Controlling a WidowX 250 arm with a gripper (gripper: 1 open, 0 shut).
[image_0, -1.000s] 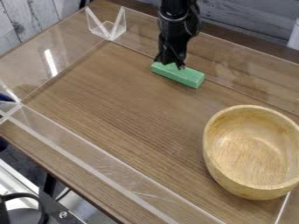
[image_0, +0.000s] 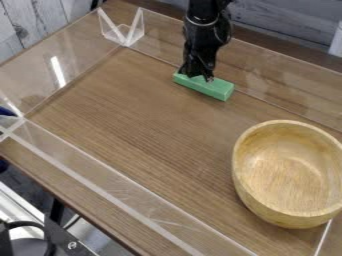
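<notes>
A black arm reaches down from the top centre, its gripper (image_0: 197, 73) at the upper face of a green rectangular block (image_0: 213, 89) lying on the wooden table (image_0: 134, 140). The gripper looks shut; whether it touches the block cannot be told, and the block is not visibly between its fingers.
A large round wooden bowl (image_0: 286, 205) sits at the right front. A clear plastic piece (image_0: 123, 30) stands at the back left. Clear strips run along the left and front. The middle and left of the table are free.
</notes>
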